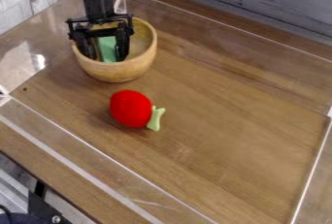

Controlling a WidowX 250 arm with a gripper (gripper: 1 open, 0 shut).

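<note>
My gripper (101, 36) is down inside a wooden bowl (127, 70) at the upper left, open, its fingers around a green object (108, 51) in the bowl. The gripper hides part of that object. A red object with a pale green stem, like a toy vegetable (131, 109), lies on the table below the bowl.
The wooden table (236, 123) is clear to the right and toward the front. Its edges run along the left and upper right, with a pale wall behind at the top left.
</note>
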